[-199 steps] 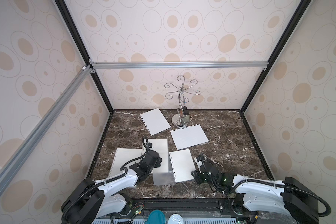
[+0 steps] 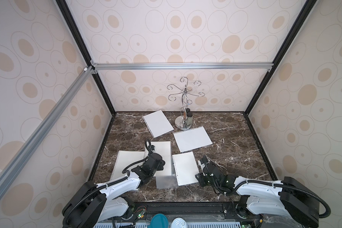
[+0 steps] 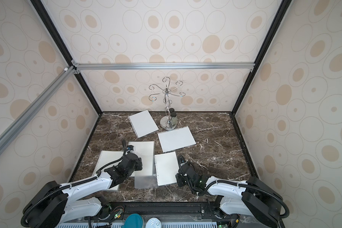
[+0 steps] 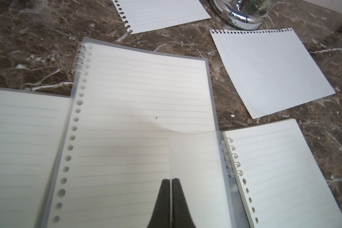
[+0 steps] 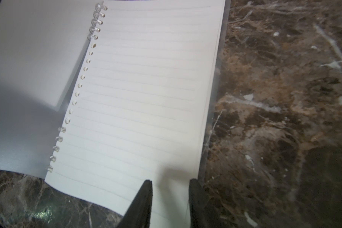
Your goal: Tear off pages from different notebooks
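Note:
A small spiral notebook [image 5: 140, 83], open with its cover folded to the left, shows a lined page. My right gripper stands part open at its lower right corner, one fingertip over the page and the other by the right edge; whether they touch it is hard to tell. The left gripper is shut, nothing showing between its fingers, above the clear cover and a second notebook [image 4: 140, 95]. Left of that lies another open notebook [image 4: 19, 133]. Two loose torn pages rest farther back, one to the left [image 2: 158, 123] and one to the right [image 2: 192, 139].
A chrome stand [image 2: 184, 121] with a dark jar [image 2: 188, 117] beside it stands at the back, close behind the right loose page. The right side of the marble table [image 2: 231, 140] is clear.
The right forearm has shifted a little to the left, with its gripper staying almost in place at the notebook's corner. The left arm and the pages look unmoved.

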